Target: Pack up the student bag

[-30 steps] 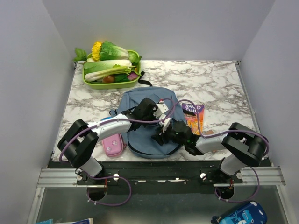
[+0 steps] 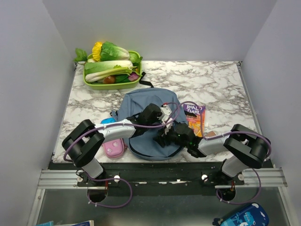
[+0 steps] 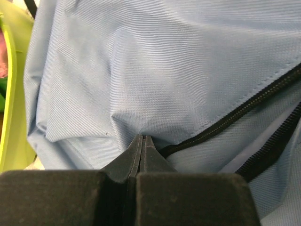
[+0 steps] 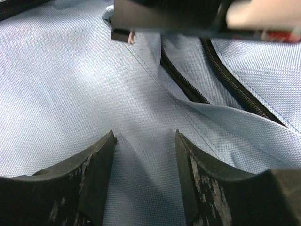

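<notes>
The grey-blue bag (image 2: 150, 95) lies flat in the middle of the marble table, partly covered by both arms. In the left wrist view, my left gripper is shut, its tips against a fold of bag fabric beside the black zipper (image 3: 235, 113); nothing clearly shows between them. My right gripper stands part open over the bag's smooth front panel, its fingers apart with fabric beneath. A Roald Dahl book (image 2: 194, 118) lies at the bag's right. Left of the bag are a pink case (image 2: 114, 148) and a blue item (image 2: 108, 120).
A green basket (image 2: 113, 86) full of vegetables stands at the back left, near a black strap (image 2: 147, 83). A small brown object (image 2: 210, 133) is partly hidden by the right arm. The back right of the table is clear. A blue pouch (image 2: 244, 216) sits below the front edge.
My left gripper has shifted slightly right and toward the front edge over the bag. The right arm stays nearly in place, and the bag looks almost unchanged.
</notes>
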